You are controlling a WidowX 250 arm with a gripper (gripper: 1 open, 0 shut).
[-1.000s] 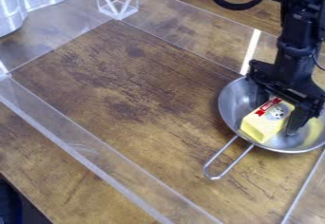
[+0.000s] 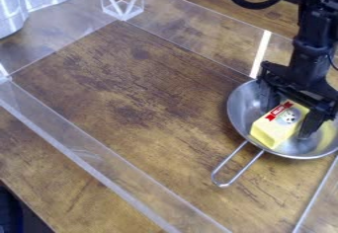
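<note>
A steel pan point(image 2: 315, 148) with a long wire handle pointing toward the front left sits on the right side of the wooden table. In it lies a pale yellow block point(image 2: 274, 132) with a red and white label on top. My black gripper point(image 2: 294, 105) is down inside the pan over the block's back end, its fingers open around or beside it; whether they touch it is hard to tell.
Clear plastic walls border the work area, with a clear corner bracket point(image 2: 122, 4) at the back. A white cloth point(image 2: 24, 2) is at the back left. The middle and left of the wooden table point(image 2: 126, 94) are bare.
</note>
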